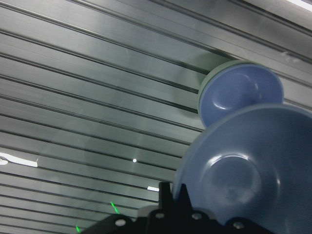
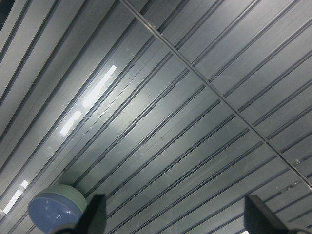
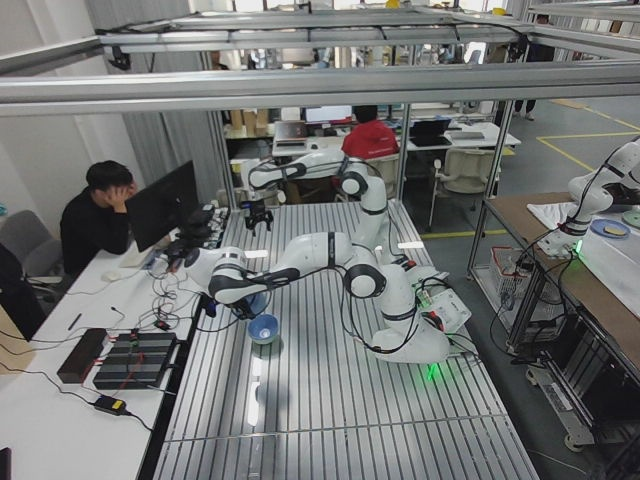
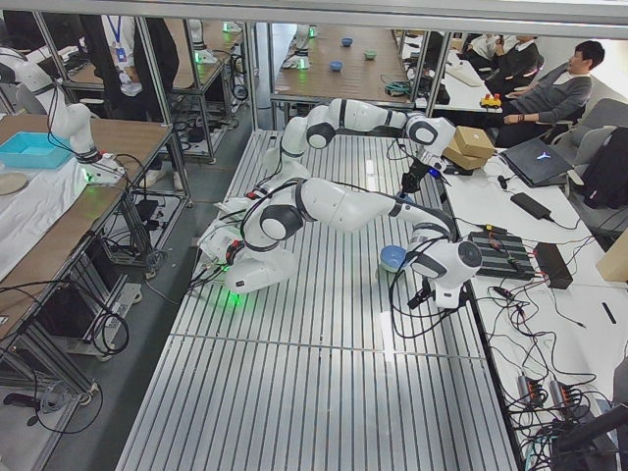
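Note:
In the left wrist view, a blue bowl (image 1: pixel 229 180) fills the lower right, its rim at my left gripper, which appears shut on it. Beyond it on the slatted table (image 1: pixel 87 117) sits a smaller blue bowl with a pale green one around its outside (image 1: pixel 240 87). That stack (image 3: pixel 263 330) also shows in the camera left view, below the near arm's gripper. My right gripper stands open and empty in its wrist view, raised above the table, with the stack (image 2: pixel 53 209) at lower left. In the camera left view it (image 3: pixel 257 218) is at the far end.
The table's right half holds both arm bases and a control box (image 3: pixel 448 312). A white desk (image 3: pixel 50 420) with monitor, power units and cables runs along the left edge. The near part of the table is clear.

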